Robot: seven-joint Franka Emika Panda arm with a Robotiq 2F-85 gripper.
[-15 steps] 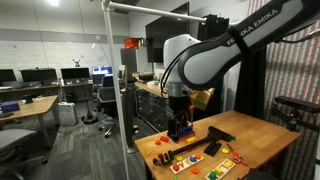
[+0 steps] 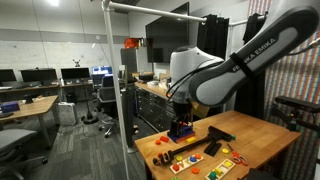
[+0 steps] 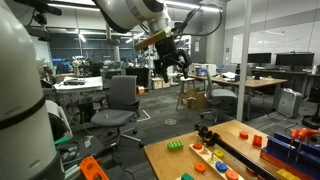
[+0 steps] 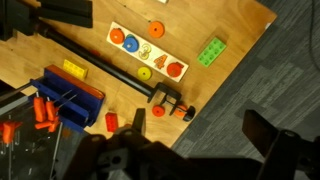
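Observation:
My gripper stands open high over the table's edge, its dark fingers well apart and nothing held between them. In the wrist view, a long wooden number board carries blue, orange and red round pieces. A black hammer-like tool lies beside it, its head close to the table's edge. A red disc and an orange piece lie by that head. A green block sits apart near the corner. In the second exterior view, the same green block rests on the wooden table.
A blue tray stands at the table's edge, with red-handled tools beyond it. A yellow block and a red block lie nearby. Grey floor shows past the edge. Much of the right tabletop is clear.
The arm's hand and wrist have shifted slightly in the exterior view. The things on the table look unmoved.

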